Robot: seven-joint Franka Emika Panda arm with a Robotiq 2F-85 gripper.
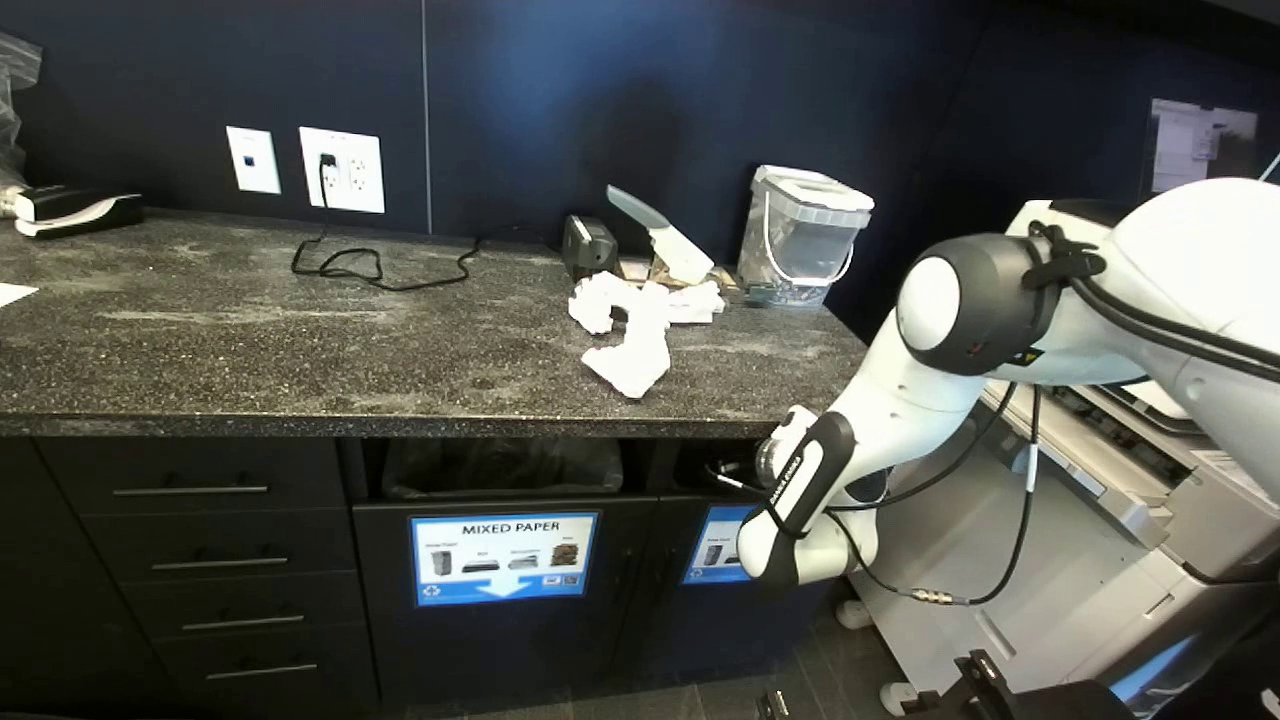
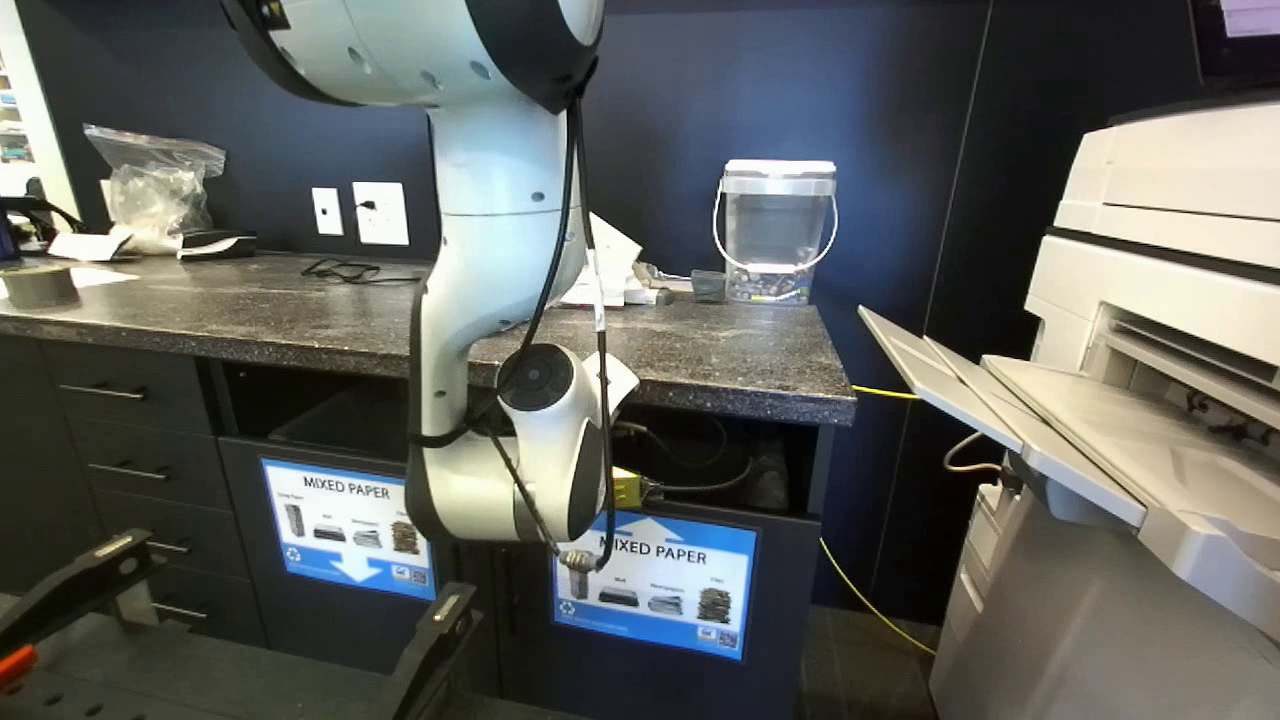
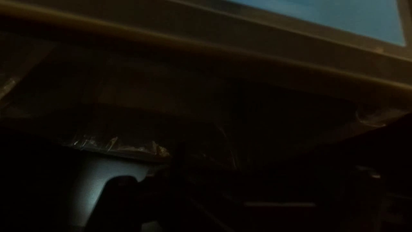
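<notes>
My gripper reaches into the dark opening above the right-hand bin, under the counter. In the wrist view its dark fingers (image 3: 119, 193) stand apart along the bottom, and nothing shows held between them. The outside views hide the fingertips behind the arm's wrist. Crumpled white paper (image 1: 639, 342) lies on the counter above. The right bin front carries a blue-and-white label (image 2: 654, 582). Clear plastic lining (image 3: 131, 149) glints inside the bin. A pale patch (image 3: 92, 185) lies behind the left finger; I cannot tell what it is.
The counter edge (image 1: 360, 426) overhangs the bin openings. A clear lidded bucket (image 1: 806, 234) and a white-handled tool (image 1: 672, 246) stand at the back. Left of the paper, much of the counter is clear. A printer (image 2: 1152, 360) stands to the right.
</notes>
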